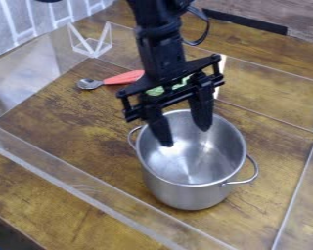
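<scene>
My black gripper [182, 127] is open and low over the steel pot [196, 182], its fingers reaching down at the pot's top; nothing shows between them. The pot has two side handles and looks empty. A green textured vegetable [158, 90] is mostly hidden behind my gripper, and a spoon with a red handle [120, 78] lies to its left.
The wooden table [48, 132] is clear at left and right. Clear plastic panels run along the left and right sides. A clear plastic corner piece stands at the back left.
</scene>
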